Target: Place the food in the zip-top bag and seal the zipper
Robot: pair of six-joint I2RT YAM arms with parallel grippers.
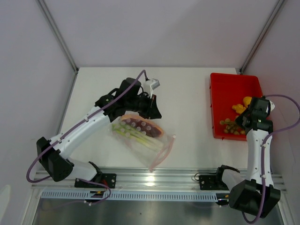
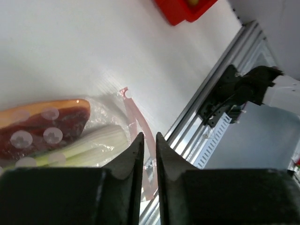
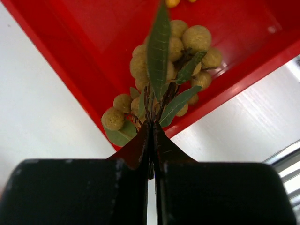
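Observation:
The clear bag with pink zip edge (image 1: 159, 154) lies flat on the table, holding celery (image 2: 98, 145) and a brown-red long item (image 2: 42, 126). My left gripper (image 1: 152, 110) hangs just above it; in the left wrist view its fingertips (image 2: 149, 138) are close together with a narrow gap, nothing seen between. A sprig of tan round fruit with green leaves (image 3: 194, 40) is at the red tray (image 1: 225, 89). My right gripper is shut on its thin stems, over the tray's near edge.
Yellow items (image 1: 239, 108) lie in the tray. The table's middle and back are clear. Metal rails and pale walls border the table.

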